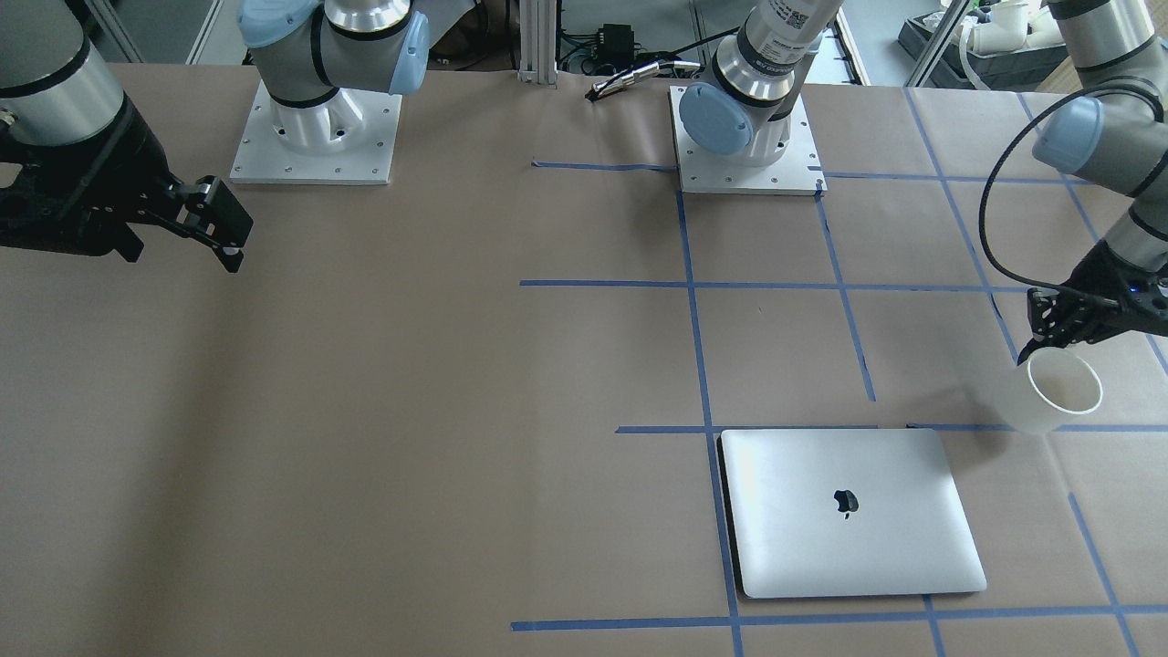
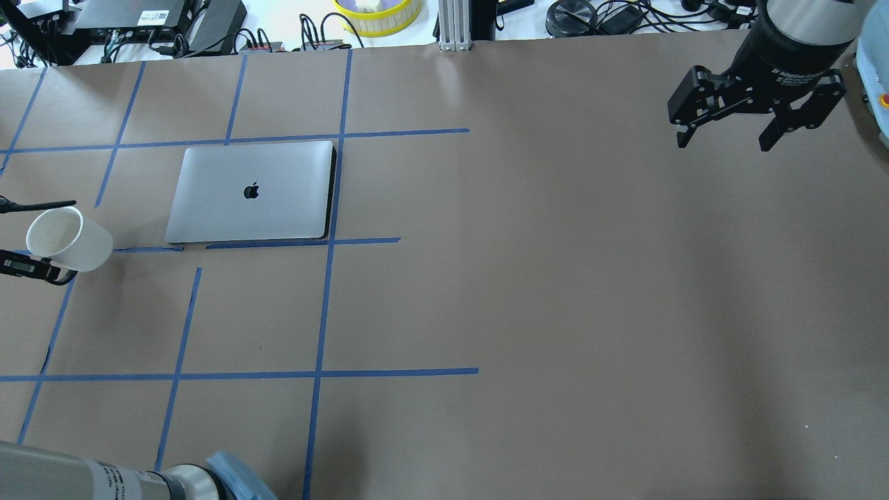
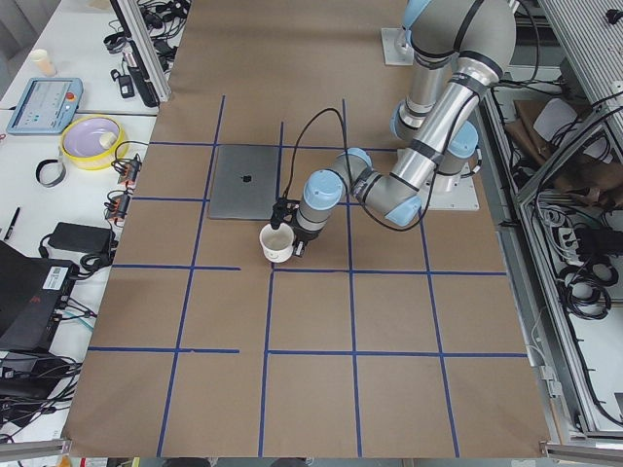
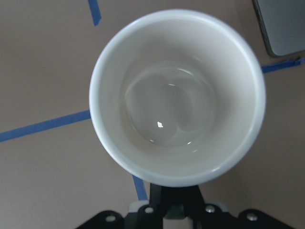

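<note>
A white mug (image 1: 1046, 400) with a dark handle hangs slightly tilted from my gripper (image 1: 1035, 345) at the right of the front view, just beside the closed silver laptop (image 1: 843, 537). The fingers are shut on the handle. In the top view the mug (image 2: 71, 237) is left of the laptop (image 2: 250, 200). In the left wrist view the mug (image 4: 176, 157) fills the middle, its inside facing the camera, with the dark fingers below its rim.
Blue tape (image 1: 766, 285) forms a grid on the brown table (image 1: 438, 438). A second arm's black gripper (image 2: 742, 100) stands at the far side, and other arm bases stand along the back. The table's middle is clear.
</note>
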